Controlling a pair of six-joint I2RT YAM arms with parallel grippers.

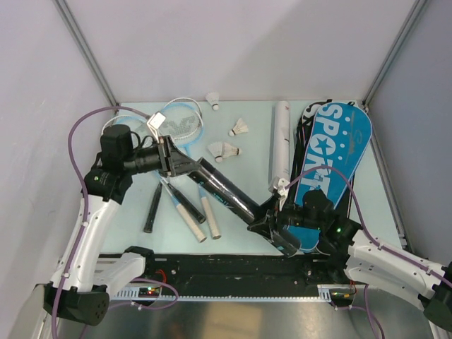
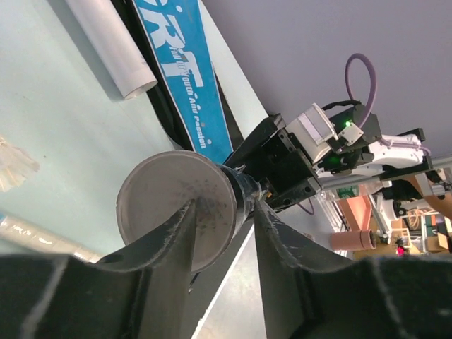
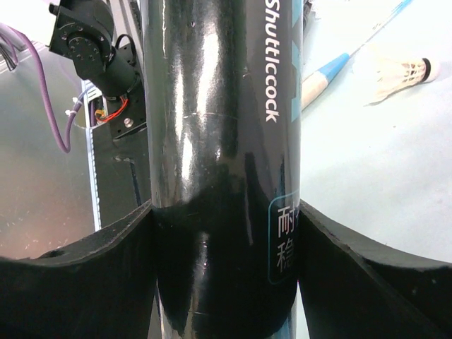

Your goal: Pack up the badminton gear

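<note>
A long black shuttlecock tube point(image 1: 226, 189) is held slantwise above the table, with my right gripper point(image 1: 264, 223) shut on its lower part. In the right wrist view both fingers point(image 3: 353, 261) press the tube's sides. My left gripper point(image 1: 193, 164) is at the tube's upper end, its fingers apart. The left wrist view shows the round grey end point(image 2: 159, 205) in front of these fingers; one fingertip overlaps it and the other is by its right edge. A firm hold does not show. Loose shuttlecocks point(image 1: 239, 127) lie on the table, and rackets point(image 1: 183, 121) lie at the left.
A blue racket bag point(image 1: 332, 141) lies at the right, beside a rolled white cylinder point(image 1: 281, 138). Racket handles point(image 1: 189, 222) lie under and left of the tube. Bare table point(image 1: 251, 173) shows between the shuttlecocks and the cylinder.
</note>
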